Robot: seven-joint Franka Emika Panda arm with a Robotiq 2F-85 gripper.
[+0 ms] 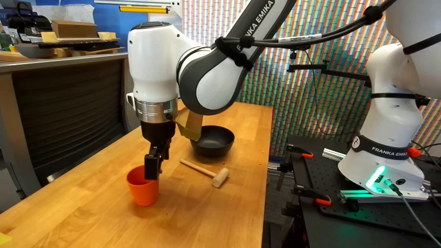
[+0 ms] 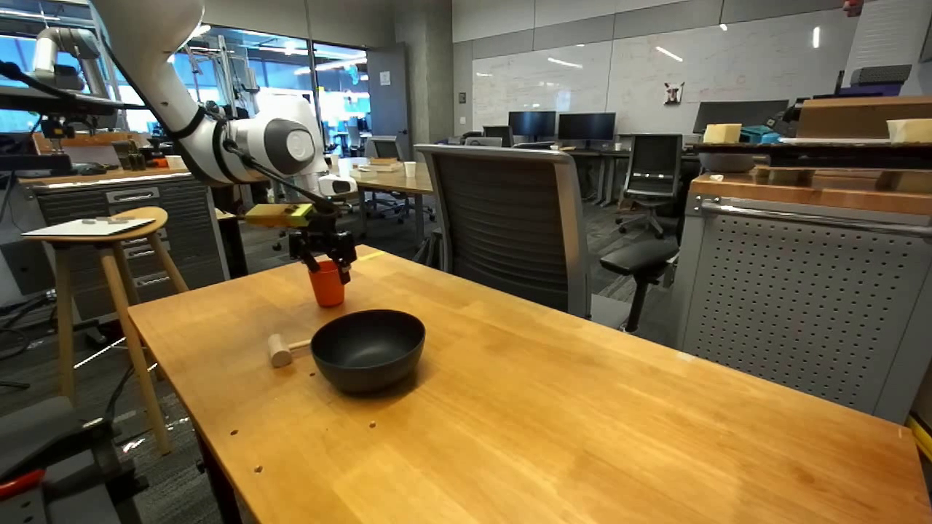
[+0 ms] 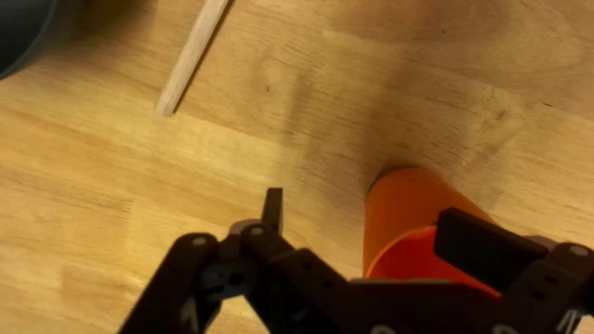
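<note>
An orange cup [image 1: 143, 195] stands on the wooden table, mouth up. My gripper [image 1: 155, 168] is right above and at its rim, pointing down. In the wrist view the gripper has its fingers well apart. The right finger [image 3: 479, 247] reaches over the mouth of the cup [image 3: 403, 203], while the left finger [image 3: 272, 208] is outside it, over bare wood. The cup wall lies between them, with a gap on the left finger's side. Whether the right finger touches the inner wall is hidden.
A wooden mallet [image 1: 221, 177] lies on the table beside the cup. Behind it sits a black bowl [image 1: 213, 142], which appears empty in the second exterior view. A chair [image 2: 511, 227] stands along one table edge. Much of the table [image 2: 603, 410] is clear.
</note>
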